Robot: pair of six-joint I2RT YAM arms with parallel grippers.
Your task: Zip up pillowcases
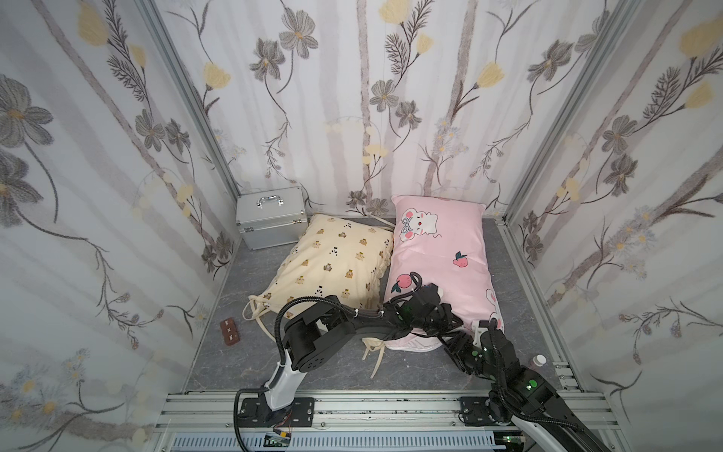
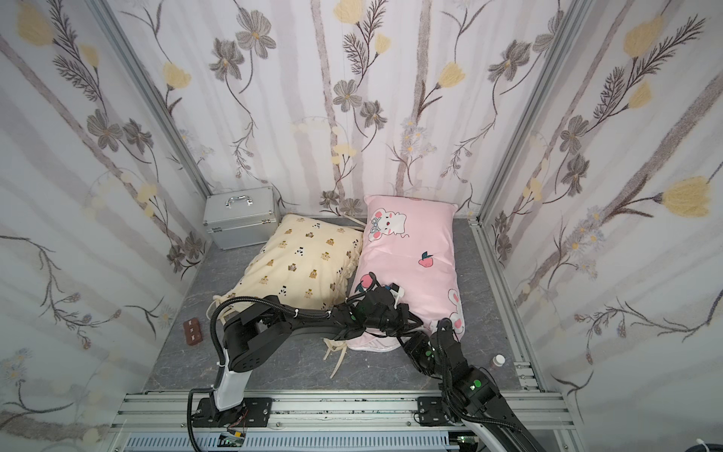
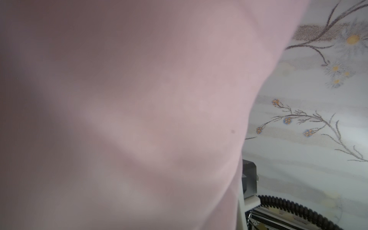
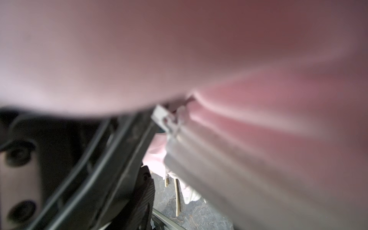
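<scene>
The pink pillowcase [image 1: 440, 252], with a pillow inside, lies on the right of the floor, its front end under both arms. A pale zipper band [image 4: 237, 168] runs along the cloth in the right wrist view. A light slider-like piece [image 4: 164, 118] stands at its end, close beside a dark finger [image 4: 122, 161] of my left gripper. My right gripper is open at the front edge. My left gripper [image 1: 457, 325] is shut at the same edge, its tips almost meeting the right one. Blurred pink cloth hides its fingers in the left wrist view.
A cream bear-print pillow [image 1: 331, 260] with tie cords lies to the left. Behind it stands a silver case [image 1: 271, 218]. A brown block [image 1: 229, 331] is at far left and a small white-capped bottle [image 1: 538, 360] at right. Floor is bare at front left.
</scene>
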